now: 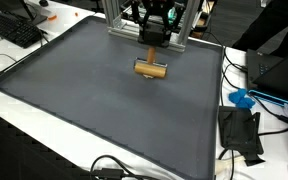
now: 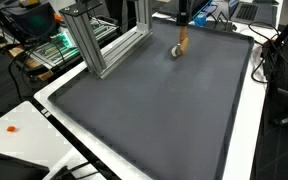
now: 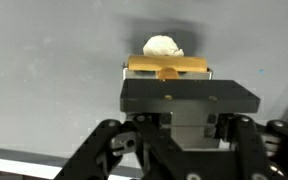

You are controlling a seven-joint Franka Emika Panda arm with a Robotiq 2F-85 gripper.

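My gripper (image 1: 155,40) is shut on the upright handle of a wooden T-shaped tool, somewhat like a mallet. The tool's cylindrical wooden head (image 1: 151,69) lies crosswise at the bottom, at or close to the grey mat; whether it touches cannot be told. In the wrist view the wooden head (image 3: 168,64) shows just beyond the black fingers (image 3: 189,96), with a small whitish lump (image 3: 163,46) right beside it on the mat. Exterior view 2 has the wooden tool (image 2: 182,43) beneath the gripper near the mat's far edge. The lump is hidden in exterior view 1.
The grey mat (image 1: 94,80) is mostly bare. A metal frame (image 2: 109,50) stands by the mat's edge. Outside the mat lie a keyboard (image 1: 16,28), a blue object (image 1: 241,98) and a black item (image 1: 240,132) with cables.
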